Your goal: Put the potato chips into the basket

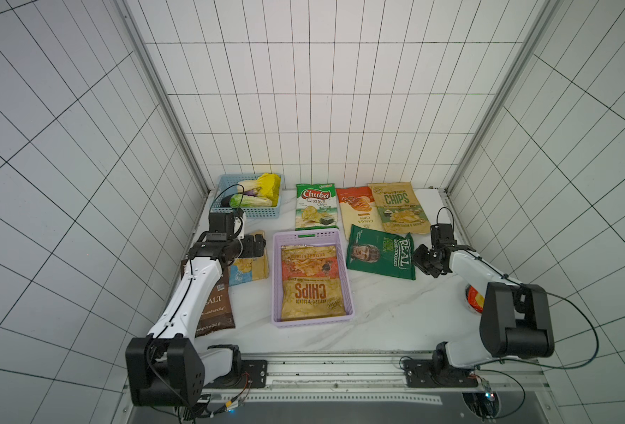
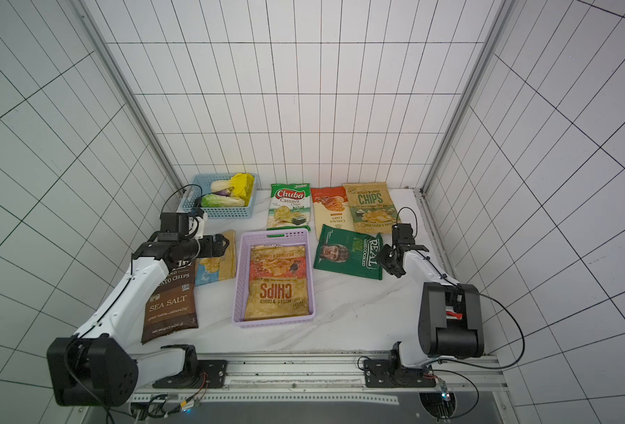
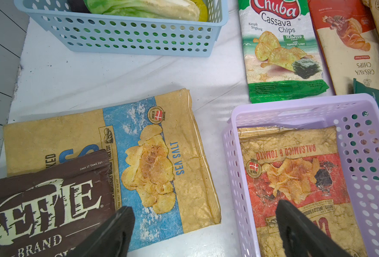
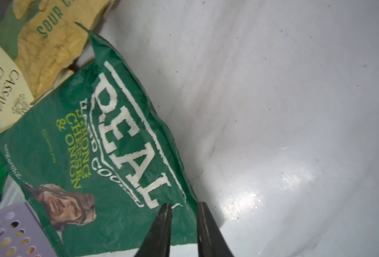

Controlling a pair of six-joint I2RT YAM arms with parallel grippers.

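Note:
The lilac basket (image 1: 277, 282) stands mid-table with a gold-and-red chip bag (image 1: 313, 286) lying flat inside. To its right lies the green REAL chip bag (image 4: 125, 158). My right gripper is over that bag's right edge, fingers a narrow gap apart; no hold on the bag shows. On the other side, my left gripper is wide open and empty above the gap between a blue-and-tan sea salt bag (image 3: 151, 171) and the basket. A brown Kettle bag (image 3: 52, 201) overlaps the sea salt bag's near left corner.
Along the back lie a Chuba bag (image 1: 316, 206), a red-and-cream cassava bag (image 1: 358, 208) and a tan chips bag (image 1: 399, 208). The blue vegetable basket (image 1: 249, 211) fills the back left corner. Bare table shows at the front right.

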